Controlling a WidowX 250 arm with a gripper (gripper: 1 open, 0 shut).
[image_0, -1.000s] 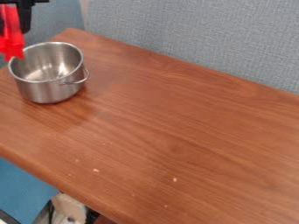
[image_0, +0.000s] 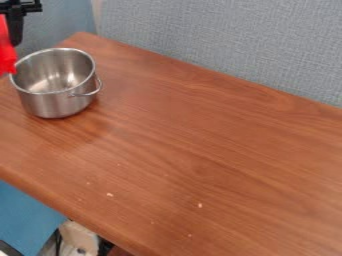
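At the top left edge of the camera view my gripper (image_0: 14, 14) is shut on a red object (image_0: 7, 51), both largely cut off by the frame. The red object hangs just left of and above the rim of a steel pot (image_0: 56, 97) with a wire side handle, which stands on the wooden table (image_0: 201, 160). The pot looks empty, though part of its inside is hidden by its wall.
Most of the table to the right and front is bare, apart from a few small specks. A grey textured wall (image_0: 227, 40) runs behind it. A blue surface (image_0: 27, 215) lies beyond the table's left edge.
My gripper and the red object have moved slightly to the left, further out of view. The pot has not moved.
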